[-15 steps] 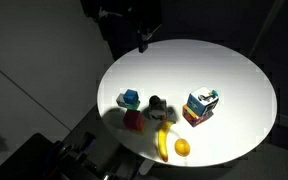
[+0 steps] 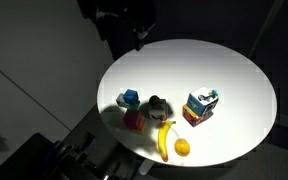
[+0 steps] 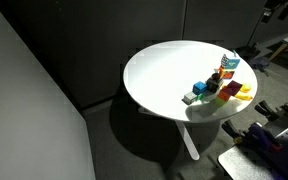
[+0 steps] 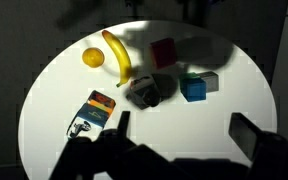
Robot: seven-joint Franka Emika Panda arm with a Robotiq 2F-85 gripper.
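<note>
My gripper is open above the round white table [image 4: 219, 150], its two dark fingers wide apart with nothing between them. Below it in the wrist view lie a yellow banana [image 4: 118, 55], an orange [image 4: 93, 57], a red block [image 4: 164, 53], a blue cube [image 4: 193, 89] and a grey block [image 4: 210, 81]. Near the middle is a pale item with a dark round top [image 4: 144, 92]. To the left stands a printed box [image 4: 84, 122] with an orange-and-red block [image 4: 101, 101] partly under it. A little green [image 2: 131, 105] shows under the blue cube in exterior view 1.
The far half of the table [image 2: 184, 60] is bare. The objects gather towards its near side, with the orange [image 2: 182, 147] and banana [image 2: 163, 142] close to the edge. Dark equipment [image 3: 254, 145] stands beyond that edge in exterior view 2.
The dark arm at the top of exterior view 1 has shifted slightly to the left. The objects on the table have not moved.
</note>
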